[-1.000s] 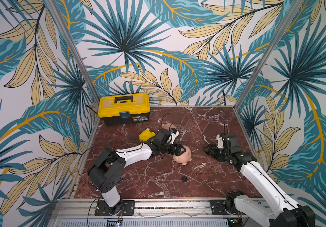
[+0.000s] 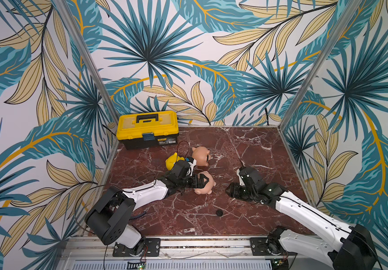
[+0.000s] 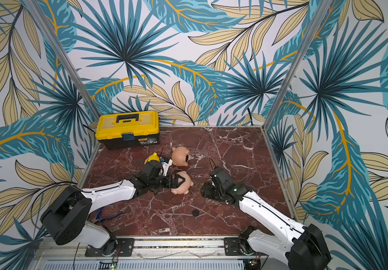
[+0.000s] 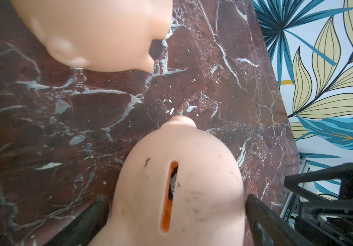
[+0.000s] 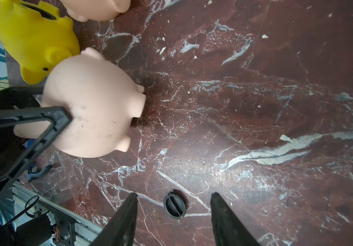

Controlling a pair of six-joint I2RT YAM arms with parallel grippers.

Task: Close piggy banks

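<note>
A pink piggy bank [image 4: 209,180], coin slot toward the left wrist camera, sits between the fingers of my left gripper [image 2: 204,181], which is shut on its sides. Its underside is not in clear view. A small round black plug [image 5: 175,206] lies on the table near the front. Above that plug, my right gripper stands open, nothing between its fingers. A second pink piggy bank [image 3: 180,156] lies farther back, a dark round spot on its right side; hole or plug, I cannot tell. The yellow piggy bank [image 5: 37,39] is to the left, partly behind my left gripper.
The toolbox [image 2: 147,127], yellow over black, occupies the back left corner. A blue-handled tool [image 3: 108,217] lies at the front left behind the left arm. The right and back right of the marbled table [image 2: 257,148] are clear.
My left gripper and the pink piggy bank have shifted left together, uncovering more of the second pink one. The right gripper has moved left and slightly forward, closer to the plug.
</note>
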